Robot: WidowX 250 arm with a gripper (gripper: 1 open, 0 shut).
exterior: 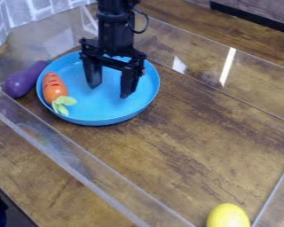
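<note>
My black gripper (113,71) hangs over the blue plate (97,111), its two fingers spread apart and pointing down, with nothing seen between them. On the left part of the plate lies an orange toy carrot (56,88) with pale green leaves at its lower end. Just outside the plate to the left is a purple toy eggplant (22,81).
A yellow oval object (227,216) sits at the bottom right. The wooden table (192,142) is otherwise bare to the right and below the plate. Clear strips and a dark edge run along the sides.
</note>
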